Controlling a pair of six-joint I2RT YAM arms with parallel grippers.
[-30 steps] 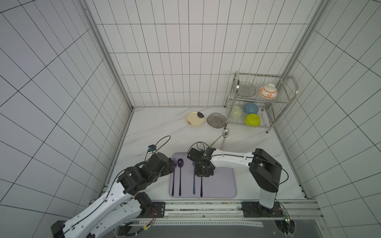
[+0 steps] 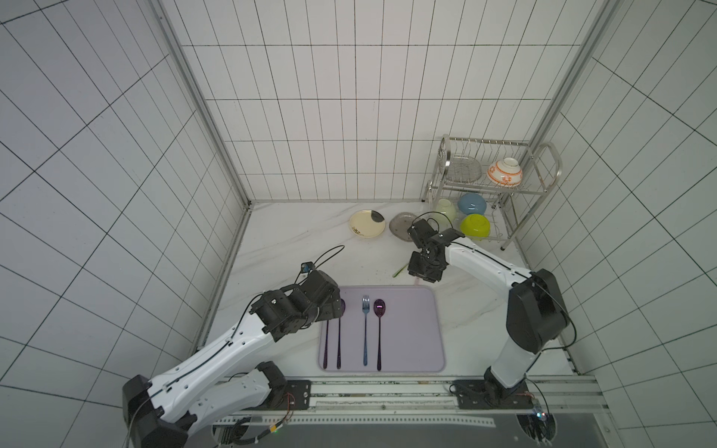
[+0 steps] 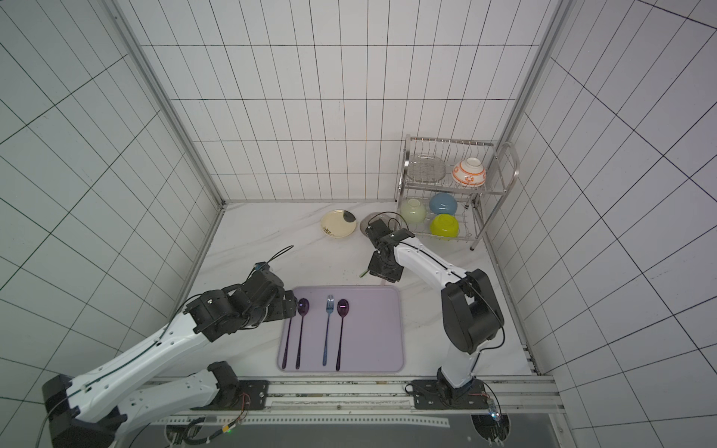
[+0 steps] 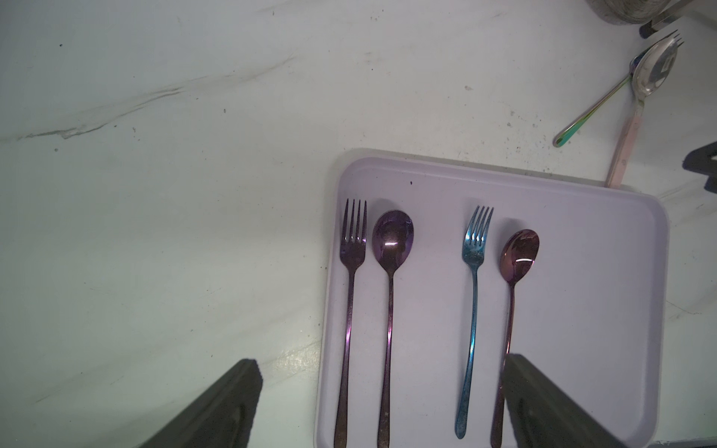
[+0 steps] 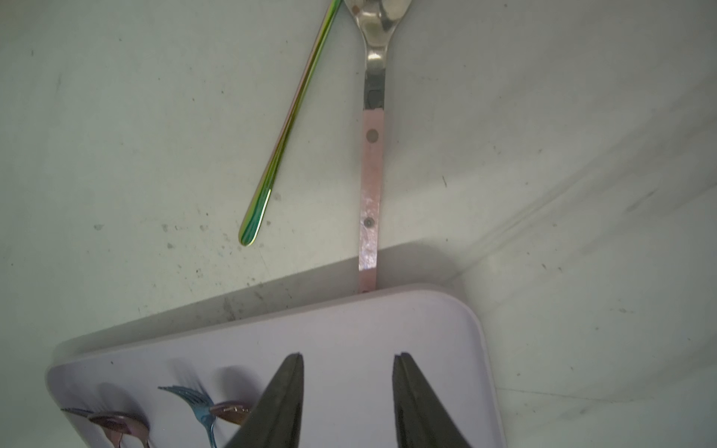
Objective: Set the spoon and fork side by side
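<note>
Two pairs lie on the tray: a dark purple fork [image 4: 353, 246] close beside a purple spoon [image 4: 393, 239], and a blue fork [image 4: 474, 250] left of a purple-red spoon [image 4: 518, 257], slightly apart. Behind the tray, a pink-handled spoon has its handle end at the rim; its bowl overlaps a green-handled fork in the left wrist view. My right gripper is part open above the tray's back right area, nothing between its fingers. At the tray's left, my left gripper stands open and empty above the cutlery.
The lilac tray [image 2: 414, 328] has bare room on its right. Behind are a cream plate [image 2: 366, 224] and a grey plate [image 2: 401, 226]. A metal rack [image 2: 489, 189] with bowls stands at the back right. The counter's left side is clear.
My right gripper has moved from above the blue fork and its spoon to the back right, over the loose pink-handled spoon. The left arm has shifted slightly right and back.
</note>
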